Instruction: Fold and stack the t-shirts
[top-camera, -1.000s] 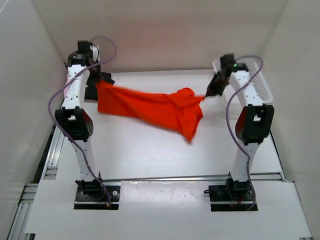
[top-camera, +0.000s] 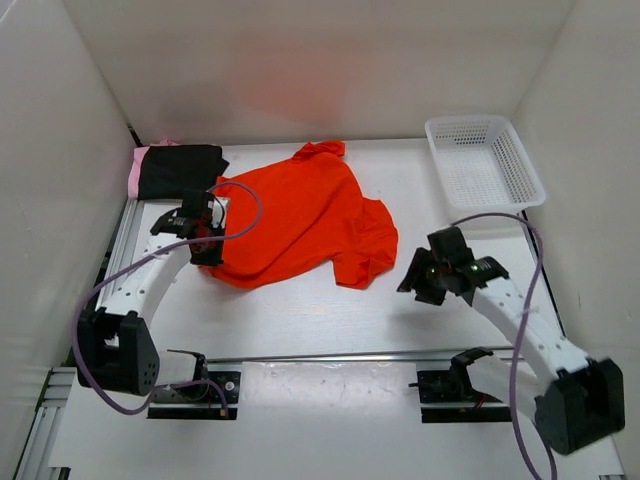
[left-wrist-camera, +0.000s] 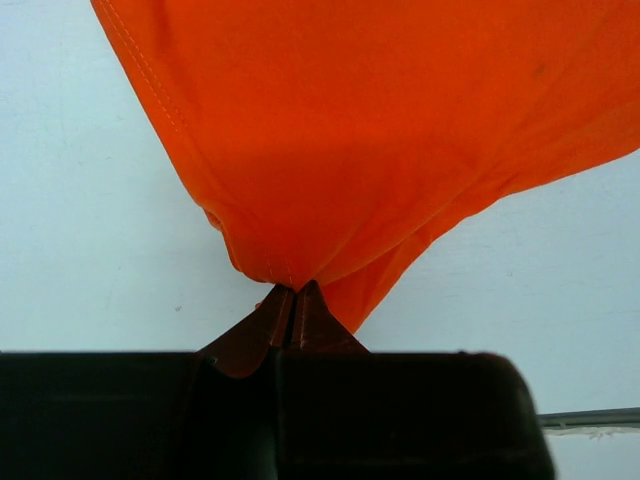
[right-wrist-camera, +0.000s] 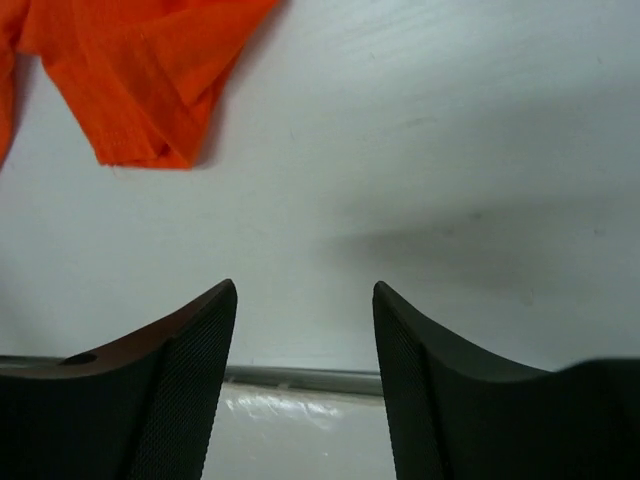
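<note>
An orange-red t-shirt (top-camera: 300, 205) lies spread and somewhat rumpled across the back left and middle of the table. My left gripper is shut on a bunched corner of its hem, at the shirt's front left in the top view. Nothing is between the parted fingers of my right gripper. It hovers to the right of the shirt, apart from the sleeve (right-wrist-camera: 150, 110). In the back left corner sits a folded stack (top-camera: 180, 172), black on top with pink showing at its left side.
A white perforated basket (top-camera: 455, 170) stands at the back right, with no garment visible in it. The white table is bare in front of the shirt. A metal rail (top-camera: 330, 356) crosses the table's front, and walls enclose the sides and back.
The shirt has gone from stretched and partly lifted to lying spread on the table. My left gripper moved forward and down, still holding it. My right gripper let go, came forward and opened.
</note>
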